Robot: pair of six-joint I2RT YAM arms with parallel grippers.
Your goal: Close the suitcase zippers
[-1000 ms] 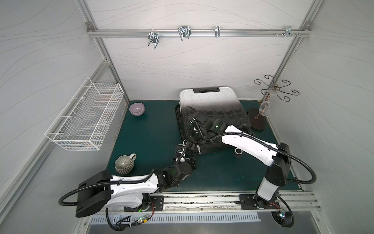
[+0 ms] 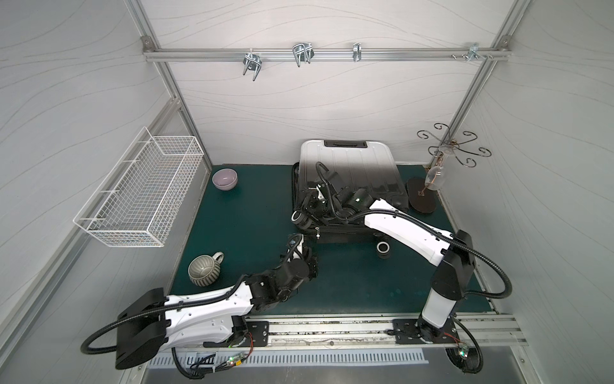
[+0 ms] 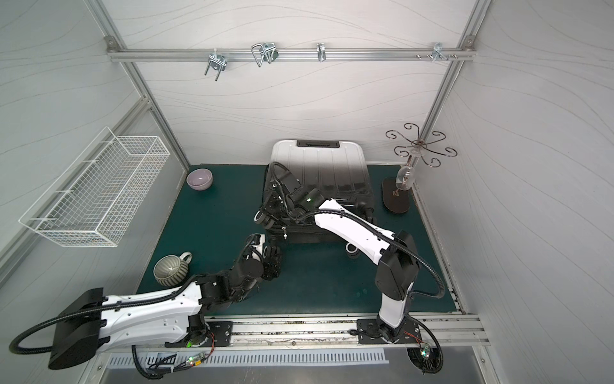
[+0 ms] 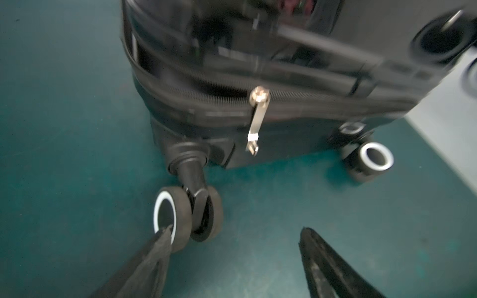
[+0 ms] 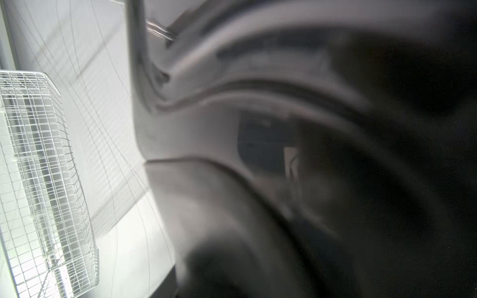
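The grey-black suitcase (image 2: pixel 348 160) lies flat at the back middle of the table. In the left wrist view its zipper track (image 4: pixel 318 95) runs along the front, teeth parted left of the metal zipper pull (image 4: pixel 257 119), which hangs free. My left gripper stands open below and in front of that pull, a front wheel (image 4: pixel 171 216) near its left finger, nothing held. My right gripper (image 2: pixel 314 204) is at the suitcase's front left; its own arm hides its fingers and anything between them. Only close, blurred suitcase shell (image 5: pixel 198 134) fills most of the right wrist view.
A striped mug (image 2: pixel 204 270) and a purple bowl (image 2: pixel 224 179) stand on the left side. A white wire basket (image 2: pixel 144 192) hangs at the left wall. Bare table (image 2: pixel 358 281) lies in front of the suitcase; a dark oval base (image 2: pixel 421 195) stands to its right.
The suitcase has turned slightly, its front moving back and left. My left gripper has drawn away from the zipper pull, leaving the pull clear. The right arm shifted a little left.
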